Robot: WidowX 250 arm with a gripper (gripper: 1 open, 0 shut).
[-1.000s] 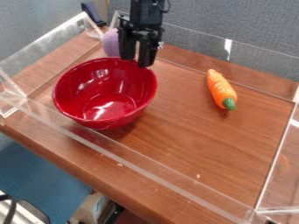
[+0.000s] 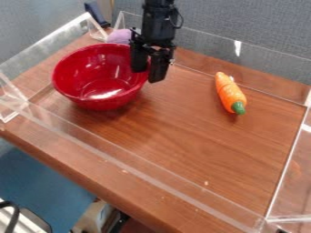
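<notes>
A red bowl (image 2: 95,84) sits at the left of the wooden table. My black gripper (image 2: 149,65) is at its right rear rim, fingers lowered around that edge; whether they are closed on the rim is unclear. Behind the bowl, a purple object (image 2: 119,36) is partly hidden by the gripper and bowl.
An orange carrot (image 2: 228,90) with a green tip lies on the right. Clear low walls edge the wooden table (image 2: 195,155), whose middle and front are bare.
The bowl has shifted slightly back and left, while my gripper has moved slightly right and down.
</notes>
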